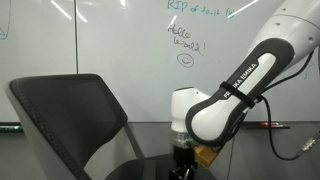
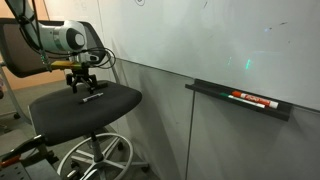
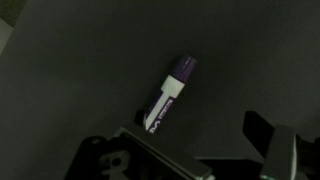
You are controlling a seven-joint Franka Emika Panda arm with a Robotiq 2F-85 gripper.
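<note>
A marker [image 3: 168, 93] with a dark purple cap and a white barrel lies flat on the black chair seat [image 2: 58, 117]. In the wrist view it slants between my gripper's two fingers, nearer the left one and apart from the right. My gripper is open, its dark fingers spread wide with nothing held. From the side, the gripper [image 2: 75, 84] points down just above the seat, close to the marker [image 2: 93, 97]. In exterior view 1 the gripper's lower end is partly cut off by the bottom edge, and the marker cannot be made out.
The chair's mesh backrest [image 1: 68, 125] rises to the left of the arm. Behind stands a whiteboard [image 1: 125, 65] with handwriting. A ledge [image 2: 240, 98] below it carries a red marker [image 2: 262, 100]. Free seat surface surrounds the marker.
</note>
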